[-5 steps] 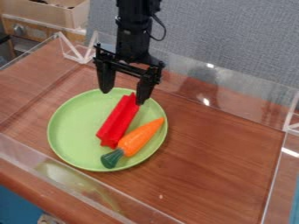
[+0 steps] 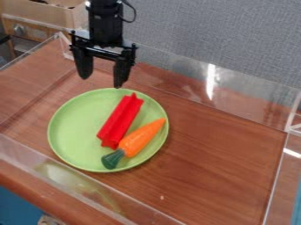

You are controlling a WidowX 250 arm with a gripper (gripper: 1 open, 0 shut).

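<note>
My black gripper [image 2: 102, 71] stands open and empty above the back-left rim of a green plate [image 2: 73, 129], at the back of the wooden surface. On the plate a red oblong object [image 2: 119, 121] lies diagonally, and an orange carrot [image 2: 143, 137] with a green top lies to its right, reaching toward the front.
The wooden surface [image 2: 223, 176] is clear to the right of the plate. Clear low walls border it at the back, right and front-left. A grey textured wall stands behind, and a light box [image 2: 24, 10] is at the upper left.
My gripper has risen and moved left, away from over the red object toward the back left. The plate and the things on it look unchanged.
</note>
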